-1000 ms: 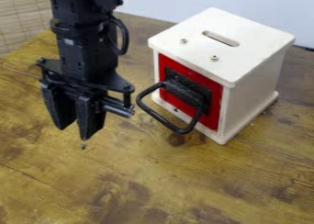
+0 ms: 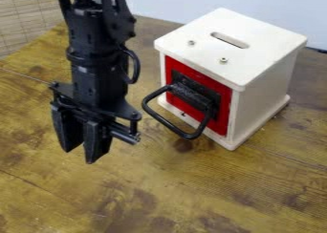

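Observation:
My black gripper (image 2: 95, 130) hangs over the wooden table at the left, its fingers pointing down; whether they are open or shut is hard to make out. To its right stands a white box (image 2: 255, 94) with a slot and two bolts on top. Its front has a red panel (image 2: 217, 117) with a dark door piece and a black loop handle (image 2: 189, 132) jutting toward the gripper, apart from it.
The bare wooden table (image 2: 192, 194) is clear in front and to the right of the box. A pale woven mat (image 2: 21, 17) lies at the top left, with a white surface behind the box.
The arm and gripper have shifted slightly down and to the right in the picture. The box and its handle have not moved.

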